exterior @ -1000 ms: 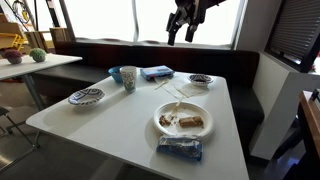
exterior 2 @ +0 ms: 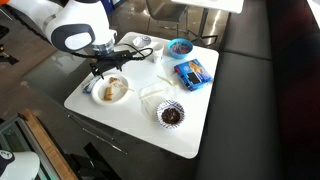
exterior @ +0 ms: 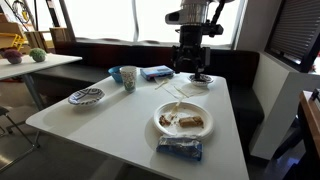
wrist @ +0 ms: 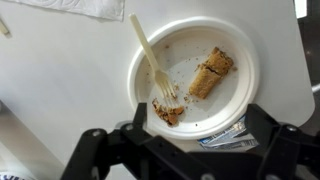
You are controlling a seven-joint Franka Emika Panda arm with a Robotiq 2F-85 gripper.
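Note:
My gripper (exterior: 190,67) hangs over the far part of the white table in exterior view 1, fingers apart and nothing between them. In the wrist view, its two dark fingers (wrist: 262,122) stand spread at the lower edge, near the rim of a white paper plate (wrist: 143,75). On that plate lie a brown snack bar (wrist: 210,74), a broken brown piece (wrist: 168,113) and a pale fork (wrist: 155,62) whose handle crosses the rim. A shiny blue-silver wrapper (wrist: 230,138) rests just outside the plate, partly hidden by the gripper.
A patterned cup (exterior: 129,78), a blue bowl (exterior 2: 181,47), a blue package (exterior 2: 193,73) and a patterned bowl (exterior 2: 170,114) stand on the table. White napkins (exterior 2: 155,97) lie near its middle. Bare tabletop (exterior: 110,125) shows toward the front left.
In exterior view 1, my gripper has come down and slightly right, closer to the tabletop. The plate, wrapper and other tableware have stayed in place.

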